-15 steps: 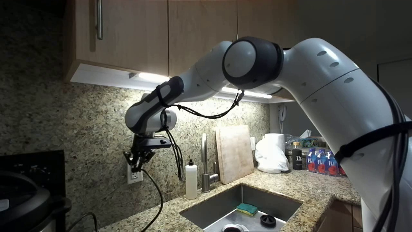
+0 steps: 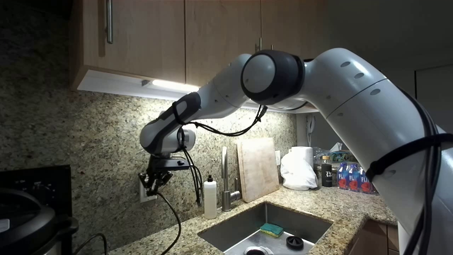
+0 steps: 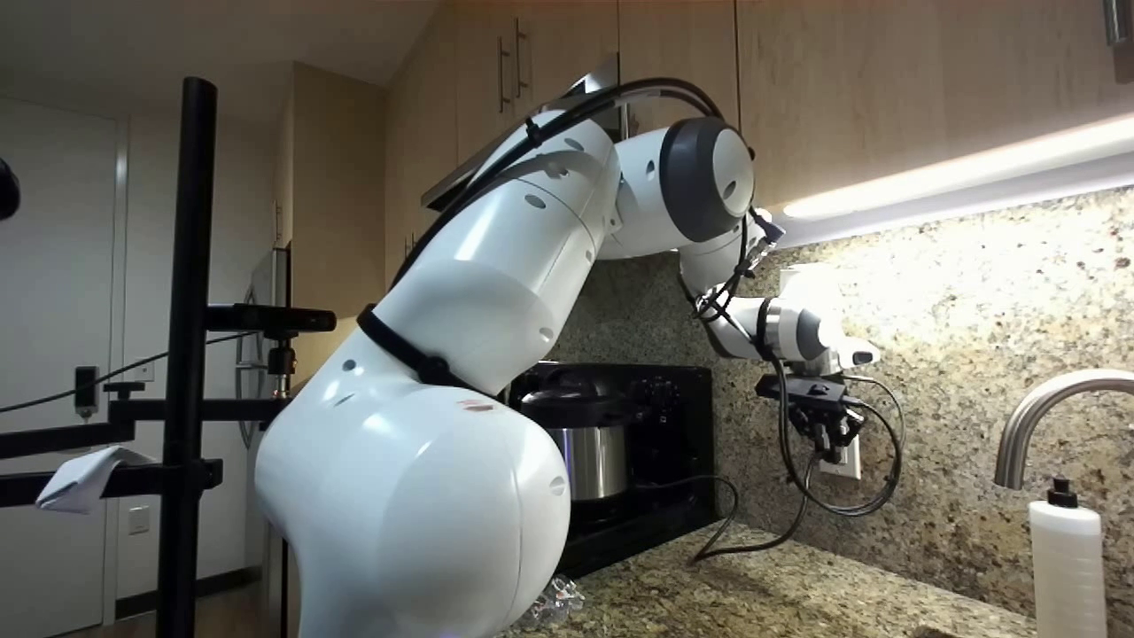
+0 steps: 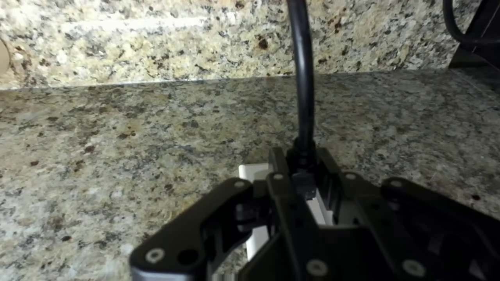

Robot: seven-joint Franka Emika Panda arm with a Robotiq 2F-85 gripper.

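My gripper is shut on a black plug (image 4: 304,183), which sits between its two fingers. From the plug a thick black cord (image 4: 303,79) runs off, hanging down to the counter in the first exterior view. Behind the fingers is a white wall outlet (image 4: 254,169), largely covered by them. In the first exterior view the outlet (image 2: 145,197) shows only its lower edge and side past the gripper (image 2: 152,191). Whether the plug's prongs touch or enter the outlet cannot be told. The second exterior view has the gripper in front of the outlet (image 3: 850,463), too.
A pressure cooker (image 2: 25,216) stands left of the arm. To the right are a white squeeze bottle (image 2: 210,199), the faucet (image 2: 225,182) and a sink (image 2: 276,208) holding a sponge (image 2: 271,230). Upper cabinets (image 2: 140,38) overhang the arm. Granite wall surrounds the outlet.
The gripper has come down and slightly right with the plug and cord. It now covers more of the outlet, whose lower socket showed before.
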